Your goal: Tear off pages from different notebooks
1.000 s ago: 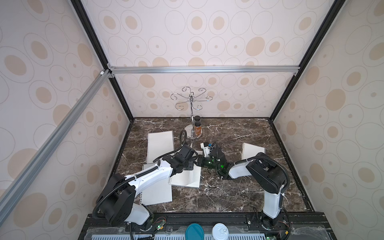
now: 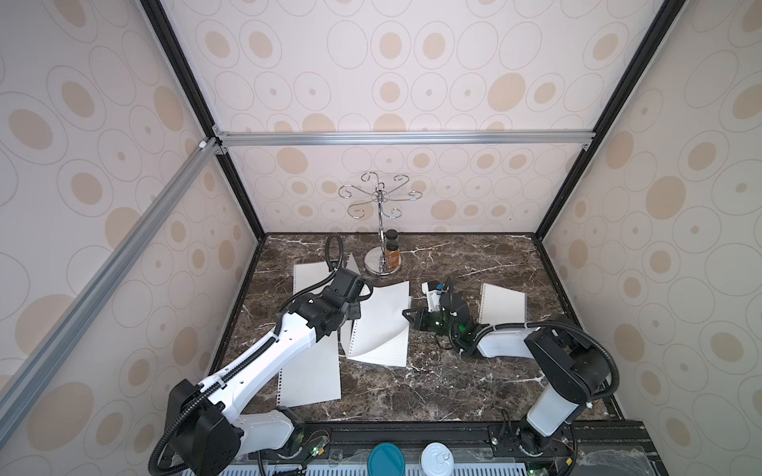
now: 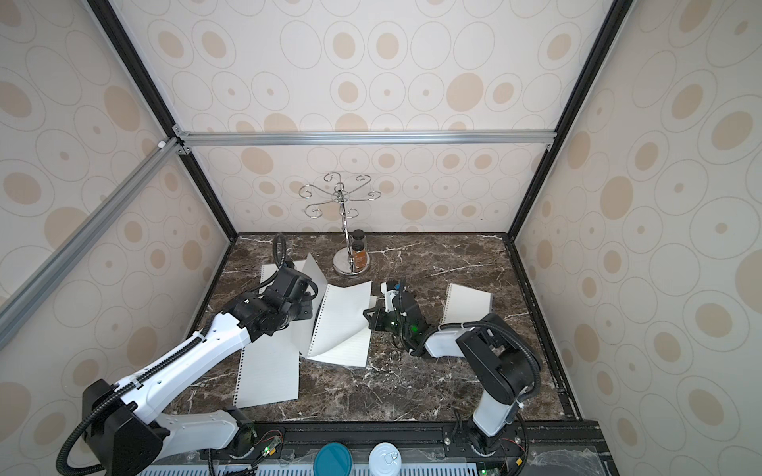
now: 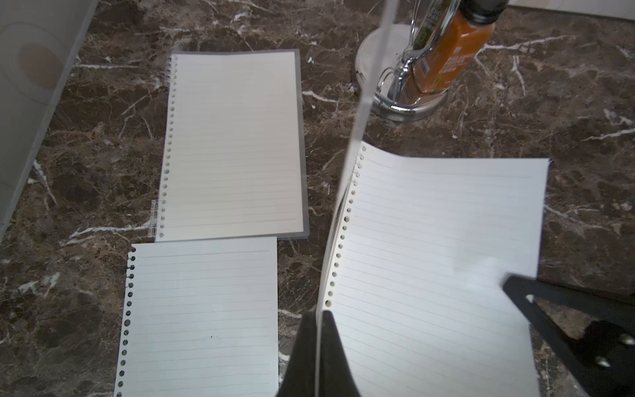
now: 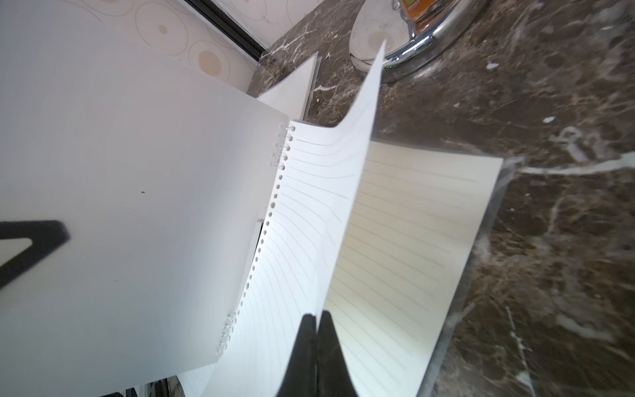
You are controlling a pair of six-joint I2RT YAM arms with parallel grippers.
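The middle notebook [image 5: 410, 258] lies open between my arms, its cream lined pages on the table. My left gripper is shut on a pale sheet, which stands up on the spine's left side, edge-on in the left wrist view. Clear binding rings show along its right border in the right wrist view. To the right, my right gripper is closed with a white lined page [image 5: 291, 218] between its fingers. That page curves up off the notebook, and its holes still line the spine.
Another notebook [image 4: 231, 145] lies at the back left, with a lined sheet [image 4: 205, 317] in front of it. A metal stand [image 2: 381, 263] with bottles stands behind. A small notebook [image 2: 503, 304] lies at the right. The front right marble is clear.
My left gripper has moved left and back, swinging the pale sheet to the left. My right gripper has moved slightly right, and a broad white page now spreads between the arms.
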